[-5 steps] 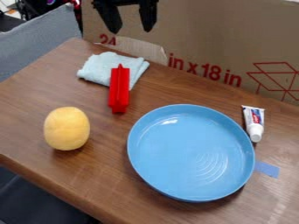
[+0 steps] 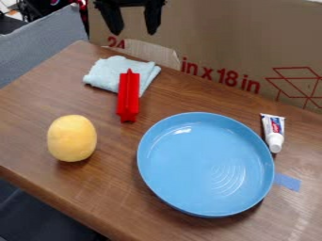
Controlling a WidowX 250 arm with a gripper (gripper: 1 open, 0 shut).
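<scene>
My gripper [image 2: 131, 17] hangs in dark silhouette at the top of the view, above the table and apart from the objects, its two fingers spread with nothing visible between them. A red oblong object [image 2: 128, 99] lies against a folded light-blue cloth [image 2: 104, 72]. A yellow rounded object [image 2: 72, 137] rests at the left front. A blue plate [image 2: 205, 162] takes up the right front of the table, with a white toothpaste tube [image 2: 274, 133] beside it at the right.
A large cardboard box [image 2: 239, 47] stands behind the table. A grey surface [image 2: 38, 56] lies past the left edge. Blue tape [image 2: 287, 182] is at the right. Bare wood [image 2: 51, 99] shows at the left.
My gripper has shifted slightly up and to the left. The objects on the table stay where they were.
</scene>
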